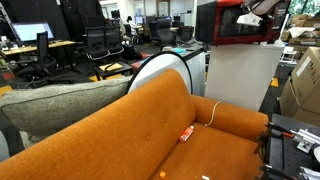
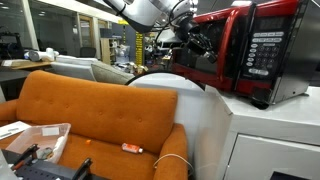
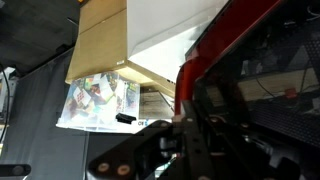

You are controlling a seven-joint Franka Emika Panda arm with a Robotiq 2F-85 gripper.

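Note:
A red microwave with a dark front and a button panel stands on a white cabinet. My gripper is up at the left part of its front, close to the red surface. In the wrist view, the red edge runs diagonally just beyond my fingers, with the dark mesh window to its right. The gripper looks shut, and nothing shows between its fingers. Whether the fingers touch the door is hidden by the dark, crowded view.
Below stands an orange sofa with a small red-and-white item on its seat. A clear bin holding papers is at the lower left. The white cabinet top is bare in front of the microwave.

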